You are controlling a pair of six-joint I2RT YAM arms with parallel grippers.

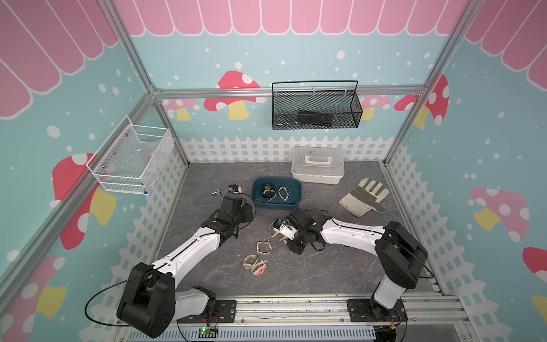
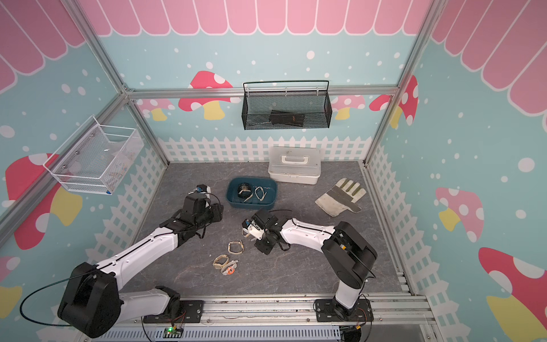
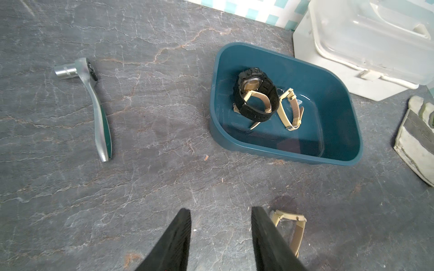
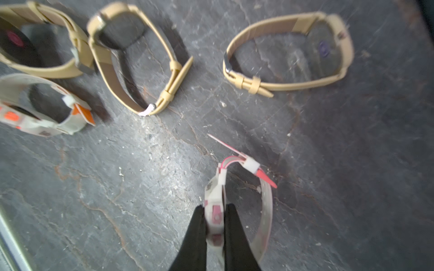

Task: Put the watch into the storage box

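In the right wrist view, a white-and-pink watch stands on edge, its strap loop opening to the right. My right gripper is shut on its case side, one finger inside the loop and one outside. From above, the right arm mostly hides this watch. The teal storage box lies behind, open at the top, with a black watch and pale beige watches inside. My left gripper is open over bare table in front of the box's left part, nothing between its fingers.
Beige watches and a white-orange watch lie on the table left of the right gripper. A ratchet is left of the box. A lidded white case and a glove stand toward the right.
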